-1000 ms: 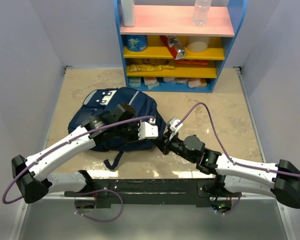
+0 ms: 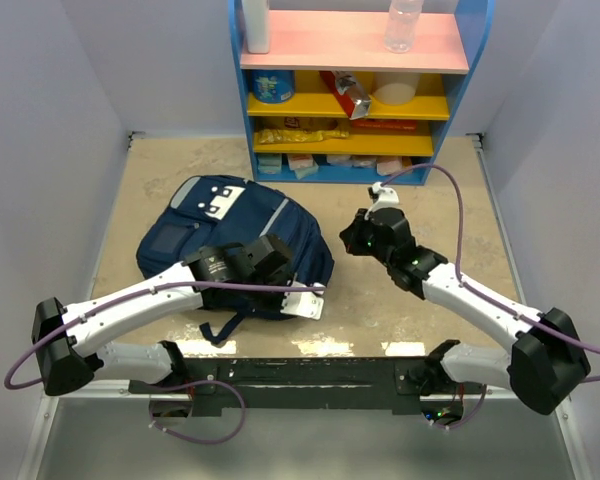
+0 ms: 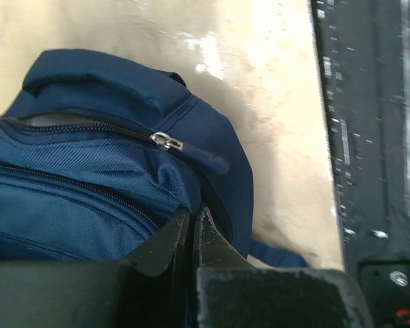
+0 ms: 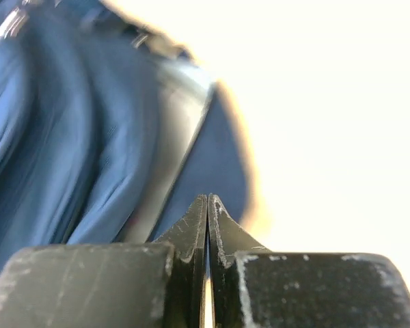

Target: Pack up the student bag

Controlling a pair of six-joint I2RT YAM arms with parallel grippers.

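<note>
The navy school bag lies on the left half of the table, its strap hanging toward the front edge. In the left wrist view, my left gripper is shut on a fold of the bag's fabric beside the silver zipper pull; the zipped edge gapes slightly behind it. From above, the left arm hides that grip. My right gripper hangs over the table just right of the bag. Its fingertips meet, with nothing visible between them, and the blurred bag lies beyond.
At the back stands a shelf holding a clear bottle, a blue tub, a red box and yellow packets. Bare table extends on the right.
My right gripper has moved away from the bag's right side, backward and slightly right. The left gripper has shifted a little toward the front edge at the bag.
</note>
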